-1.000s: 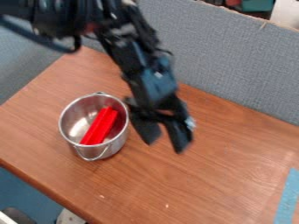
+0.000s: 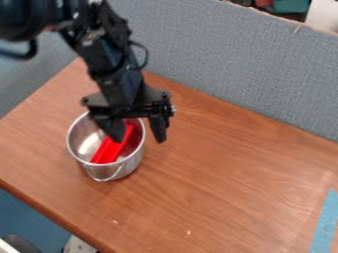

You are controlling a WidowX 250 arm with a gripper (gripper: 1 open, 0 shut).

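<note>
A metal pot (image 2: 79, 158) with a wire handle stands at the left of the wooden table. A red object (image 2: 111, 149) lies inside it. My black gripper (image 2: 134, 129) is directly over the pot's right side, its fingers apart, the right one at or beyond the rim. I see nothing held between them; part of the red object is hidden behind the gripper.
The table's middle and right are clear. A grey padded wall (image 2: 238, 59) runs along the back. A light blue strip (image 2: 325, 219) lies at the right edge.
My gripper has moved left and back from over the bare table to over the pot, and turned. The pot and red object look unmoved.
</note>
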